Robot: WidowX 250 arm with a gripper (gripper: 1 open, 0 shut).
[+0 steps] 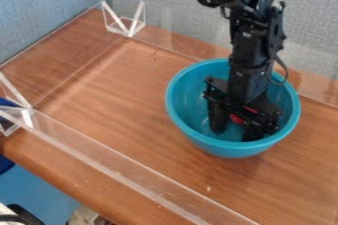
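Observation:
A teal bowl [199, 111] sits on the wooden surface at the right of centre. My black gripper [240, 120] reaches down from the top into the bowl, its open fingers around a red object [236, 118], likely a strawberry, which they mostly hide.
Clear low walls edge the wooden surface [93, 81], with white brackets [122, 22] at the back left and another at the left edge. The left of the surface is clear. A grey wall stands behind.

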